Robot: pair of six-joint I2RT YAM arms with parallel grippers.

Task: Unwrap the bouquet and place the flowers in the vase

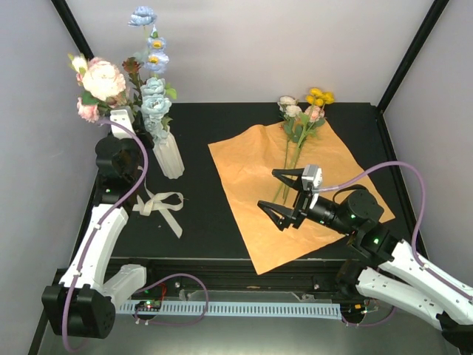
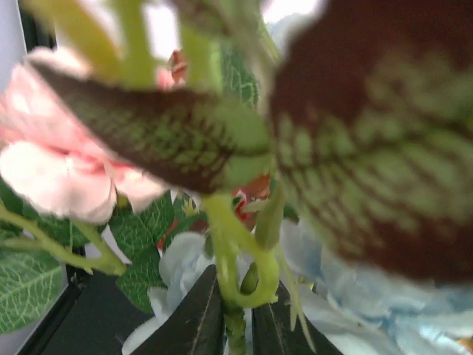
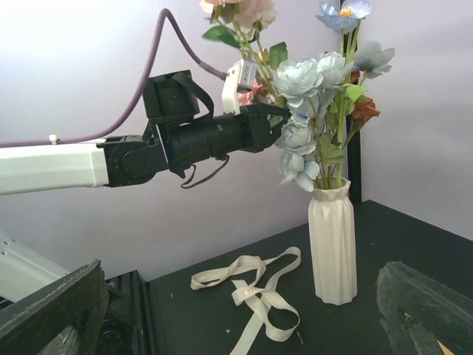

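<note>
The white ribbed vase (image 1: 168, 157) (image 3: 332, 244) stands upright at the left, holding blue flowers (image 1: 154, 103) (image 3: 299, 81). My left gripper is up beside the blue blooms, with pink roses (image 1: 103, 80) (image 2: 66, 133) above it; green stems and leaves run between its fingertips, and whether it grips them is unclear. More flowers (image 1: 299, 122), white, peach and yellow, lie on orange paper. My right gripper (image 1: 277, 192) hangs open over the paper, nothing between its fingers.
A loose cream ribbon (image 1: 159, 207) (image 3: 266, 303) lies in front of the vase. The orange paper (image 1: 244, 207) covers the right of the black table, which has bare space between vase and paper.
</note>
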